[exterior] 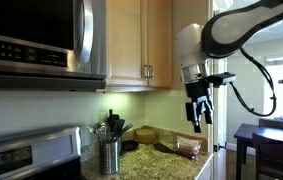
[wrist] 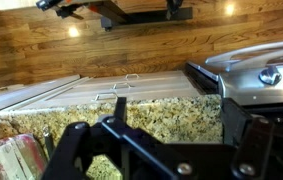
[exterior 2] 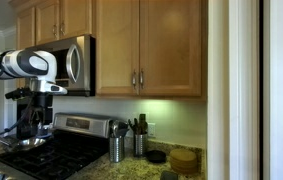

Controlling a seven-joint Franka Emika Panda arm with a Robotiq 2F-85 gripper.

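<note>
My gripper (exterior: 199, 127) hangs open in the air over the front side of the speckled counter (exterior: 153, 168), with nothing between its fingers. In the wrist view, the two dark fingers (wrist: 120, 106) stand wide apart above the counter edge and the drawer fronts (wrist: 141, 86). Exterior view 2 shows the arm (exterior 2: 31, 66) at the left, in front of the stove. A clear package (exterior: 188, 146) lies at the counter's far end. Near the wall stands a metal canister of utensils (exterior: 110, 157).
Left of the canister is the stove (exterior: 26, 158), with a pan (exterior 2: 23, 144) in exterior view 2. A microwave (exterior: 41, 40) and wooden cabinets (exterior: 131, 45) hang above. A dark table (exterior: 271, 132) stands at the back right. Open floor (wrist: 161, 60) lies beyond the counter edge.
</note>
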